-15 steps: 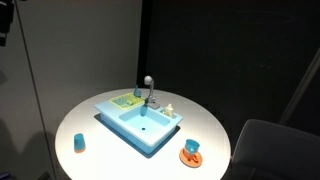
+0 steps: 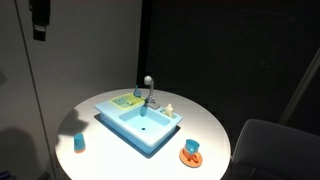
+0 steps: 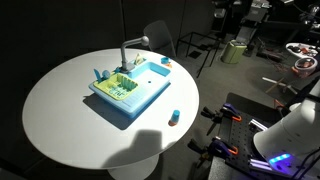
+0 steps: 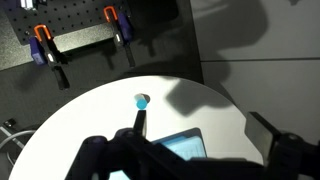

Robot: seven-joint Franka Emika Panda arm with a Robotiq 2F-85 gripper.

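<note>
My gripper (image 2: pixel 40 22) hangs high above the left side of the round white table, well clear of everything on it. In the wrist view its two dark fingers stand wide apart, so the gripper is open with nothing held. A small blue cup (image 2: pixel 79 143) stands alone near the table's edge; seen from above, the cup (image 4: pixel 141 101) lies close to the left finger's tip in the picture but far below it. The light-blue toy sink (image 2: pixel 150 147) occupies the middle of the table. Across from the cup, a teal cup (image 2: pixel 192 146) rests on an orange plate (image 2: pixel 189 160).
A faucet (image 2: pixel 149 88) rises behind the basin, with a yellow-green rack (image 3: pixel 118 87) at one end and a pale bottle (image 2: pixel 169 111) at the other. Bare white tabletop (image 3: pixel 65 115) surrounds the sink. A dark chair (image 2: pixel 270 150) stands beside the table.
The gripper has come further into exterior view 1 from the left edge, moving right. Everything on the table has stayed in place.
</note>
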